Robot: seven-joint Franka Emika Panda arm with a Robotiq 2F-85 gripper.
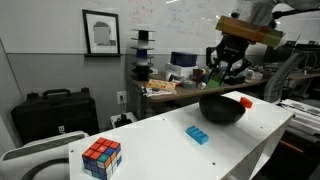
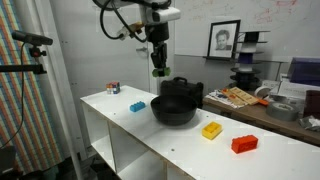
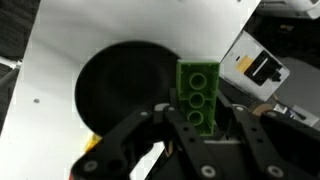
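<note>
A green block with round studs (image 3: 197, 97) is gripped between the fingers of my gripper (image 2: 158, 65), which is shut on it. In the second exterior view the green block (image 2: 161, 72) hangs just above the black bowl (image 2: 176, 101). The wrist view has the bowl (image 3: 122, 95) to the left of the block, its dark inside looking empty. My gripper (image 1: 221, 71) is also over the bowl (image 1: 222, 108) in the first exterior view, where the block (image 1: 214, 76) shows only in part.
A blue block (image 1: 197, 135) lies on the white table in front of the bowl. Nearby are a yellow block (image 2: 211, 130), a red block (image 2: 244, 144) and a puzzle cube (image 1: 102, 158). The table's front right is clear.
</note>
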